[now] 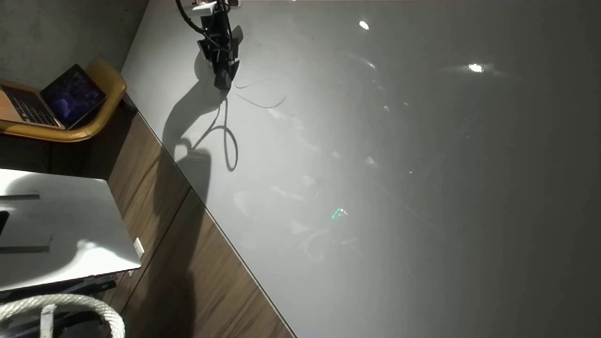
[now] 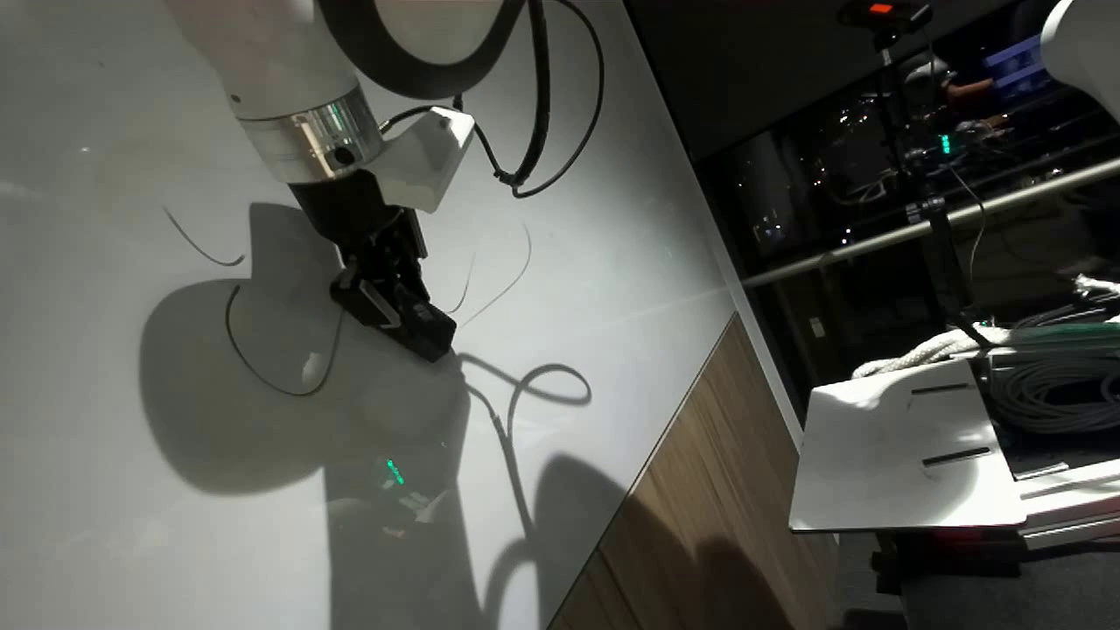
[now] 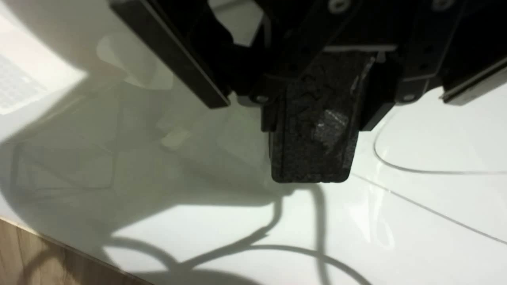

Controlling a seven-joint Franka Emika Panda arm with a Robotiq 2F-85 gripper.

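A dark, block-like eraser (image 3: 313,147) is clamped between the fingers of my gripper, its blunt end pointing away from the wrist. Exterior view 2 has the gripper (image 2: 386,285) tilted over a glossy white board (image 2: 94,420), the eraser's tip (image 2: 428,334) close to the surface; whether it touches, I cannot tell. Thin dark curved strokes mark the board: one stroke (image 2: 275,387) lies left of the gripper, and another stroke (image 2: 521,268) lies to its right. From exterior view 1, the gripper (image 1: 222,61) is at the upper left of the board.
Wood panelling (image 1: 225,270) borders the board along one edge. Beyond it are a laptop (image 1: 70,96) on a yellow chair (image 1: 115,84) and a grey metal plate (image 1: 62,225). Most of the board's broad surface is unobstructed. Shadows of arm and cable fall around the gripper.
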